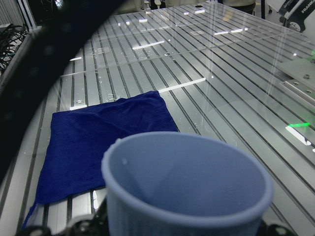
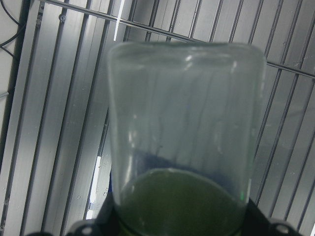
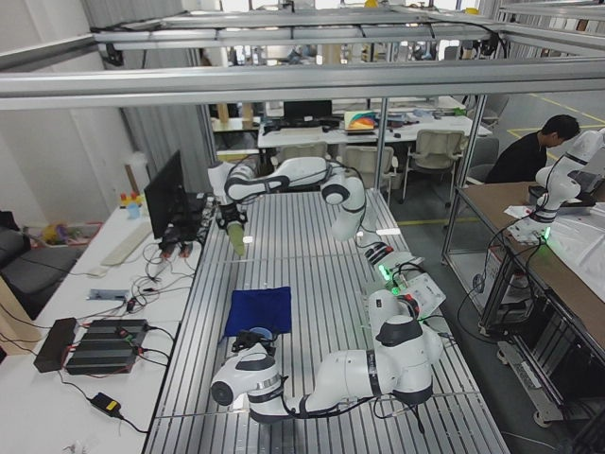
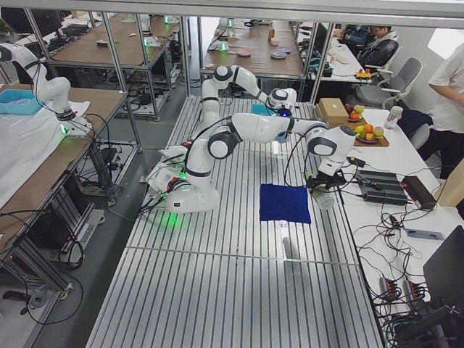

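A dark blue cloth (image 3: 258, 310) lies flat on the slatted metal table (image 4: 239, 304). My left gripper (image 3: 253, 340) is just on the near side of the cloth, shut on a light blue cup (image 1: 187, 211), which fills the lower left wrist view. My right gripper (image 3: 233, 225) is at the far left part of the table, shut on a translucent container (image 2: 184, 103) with a green bottom, held above the slats.
A side desk (image 3: 113, 397) with monitor, black boxes and cables runs along the left in the camera left view. Bare slats surround the cloth. The robot bases occupy the table's right side.
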